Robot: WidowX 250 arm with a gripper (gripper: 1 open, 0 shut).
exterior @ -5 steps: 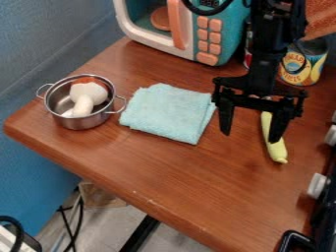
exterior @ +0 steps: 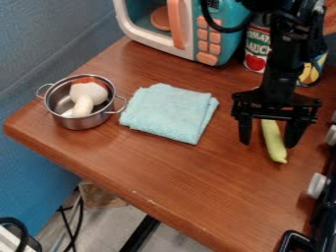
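Observation:
My black gripper (exterior: 269, 133) is open, its fingers straddling a pale yellow elongated object (exterior: 274, 144), perhaps a banana or corn, lying on the wooden table (exterior: 157, 177) at the right. A folded light blue towel (exterior: 168, 112) lies at the centre. A steel pot (exterior: 83, 114) with white and orange items in it stands at the left.
A toy microwave (exterior: 175, 27) stands at the back, with cans (exterior: 257, 49) beside it. A black appliance (exterior: 321, 212) with white knobs runs along the right edge. The table's front middle is clear.
My gripper has moved right and slightly down over the yellow object from a position nearer the towel.

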